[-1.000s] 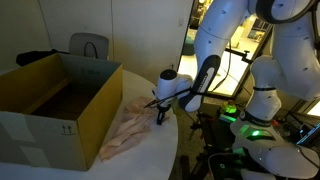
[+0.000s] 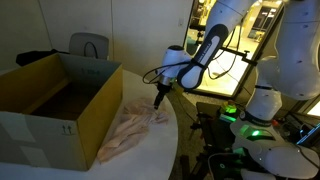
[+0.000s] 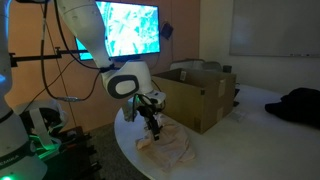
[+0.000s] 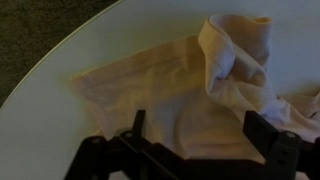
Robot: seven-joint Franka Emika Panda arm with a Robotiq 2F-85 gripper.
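A pale pink cloth [image 2: 127, 132] lies crumpled on the white table, beside the cardboard box. In exterior view 2 the same cloth [image 3: 172, 152] is spread toward the table's rounded edge. From the wrist, the cloth [image 4: 150, 85] looks mostly flat, with a raised, twisted fold [image 4: 225, 55] toward the upper right. My gripper is open above it, its two dark fingers far apart. Nothing is seen held between them. In exterior view 1 the gripper [image 2: 157, 103] hangs over the cloth's far right part; whether it touches the fabric cannot be made out.
A large open cardboard box [image 2: 92, 115] stands on the table left of the cloth. Behind it are a grey chair [image 2: 89, 45] and a dark bundle [image 3: 296, 105]. Bare table [image 3: 235, 160] lies in front of the box.
Over the past second my gripper has risen, and the arm's white body has tilted. The cloth lies in about the same place.
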